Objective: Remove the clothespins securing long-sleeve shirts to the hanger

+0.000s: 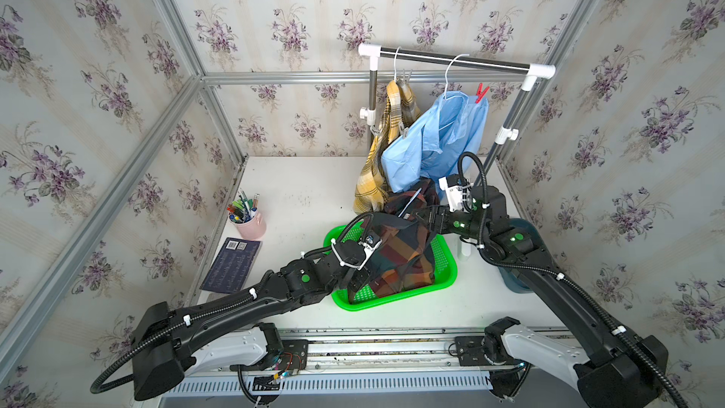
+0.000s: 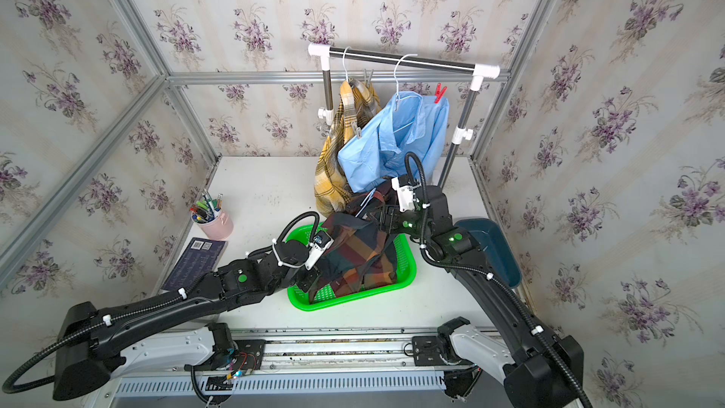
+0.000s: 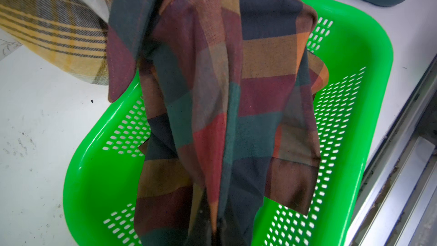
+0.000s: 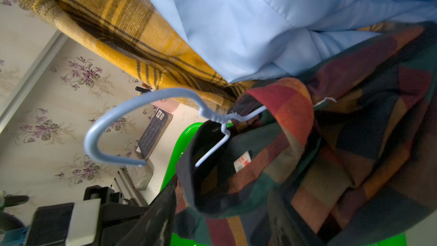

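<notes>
A dark plaid shirt (image 3: 264,95) lies over the green basket with its blue hanger (image 4: 136,93) still in the collar. My left gripper is shut on a fold of this shirt at its lower part. Over the collar, my right gripper is open, its fingers on either side of the collar's near edge. On the rack, a light blue shirt (image 1: 434,139) hangs with a red clothespin (image 1: 482,93) at its right shoulder. A grey clothespin (image 2: 356,130) shows near its left side. The yellow plaid shirt (image 1: 372,173) hangs beside it with clothespins (image 2: 367,75) at the top.
The green basket (image 1: 449,272) stands mid-table. A dark teal bin (image 2: 498,238) is at the right, partly behind my right arm. A pink pen cup (image 1: 253,224) and a dark notebook (image 1: 230,266) sit at the left. The back left of the table is clear.
</notes>
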